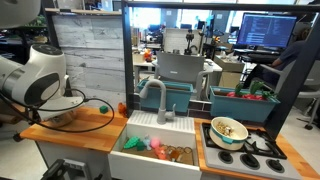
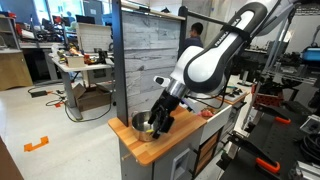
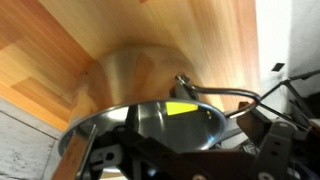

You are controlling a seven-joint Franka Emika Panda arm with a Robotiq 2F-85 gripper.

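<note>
A shiny metal pot [image 2: 143, 122] stands on the wooden counter at its left end, close to the grey plank wall. From above in the wrist view, the pot [image 3: 120, 78] shows its rounded side, open mouth and a looped wire handle [image 3: 228, 92]. Something yellow [image 3: 182, 108] shows inside. My gripper is open over the mouth, its dark fingers apart on either side of the opening. Whether either finger touches the rim is unclear. In the second exterior view the gripper [image 2: 158, 112] points down at the pot.
Right of the counter is a white sink [image 1: 150, 165] with several toys, beneath a grey faucet [image 1: 160, 95]. A stove [image 1: 250, 160] holds a pale bowl [image 1: 229, 130]. Small green and orange items lie on the counter. The plank wall [image 1: 95, 55] stands close behind the arm.
</note>
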